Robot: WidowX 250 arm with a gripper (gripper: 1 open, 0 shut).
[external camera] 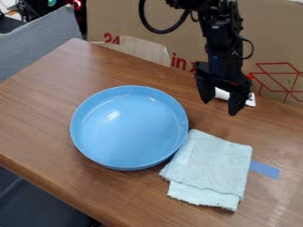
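Observation:
My black gripper (221, 99) is open, low over the back right of the wooden table, in front of a white item (247, 99) that it largely hides. A blue round plate (128, 128) sits left of centre. A pale folded cloth (211, 167) lies at the front right, beside the plate.
The wooden table (53, 97) is clear on the left. A cardboard panel (142, 27) stands along the back edge. A strip of blue tape (265, 168) is on the table right of the cloth. The table's left front edge drops to a dark area.

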